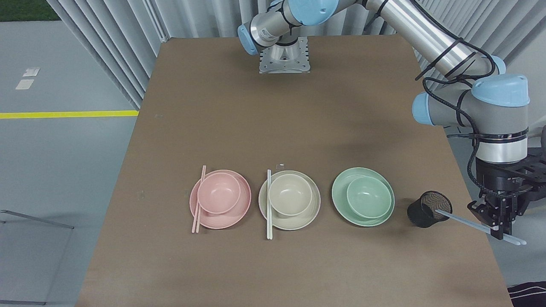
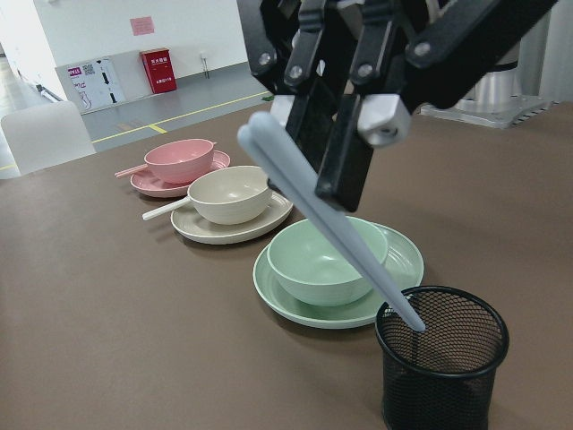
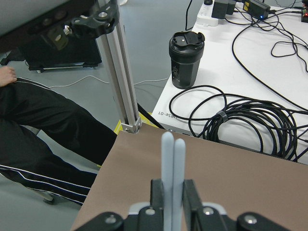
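My gripper is shut on a pair of pale blue-grey chopsticks, seen upright at the bottom of the wrist view. They slant down toward the black mesh holder at the table's right, their far ends over its top in the left view. Left of the holder stands a green bowl on a green plate. Cream and pink bowls sit on matching plates, with cream chopsticks and pink chopsticks resting on those plates.
The brown table is clear behind and before the place settings. The wrist view shows a metal post at the table's edge, a white desk with coiled cables, a black tumbler and a seated person's legs.
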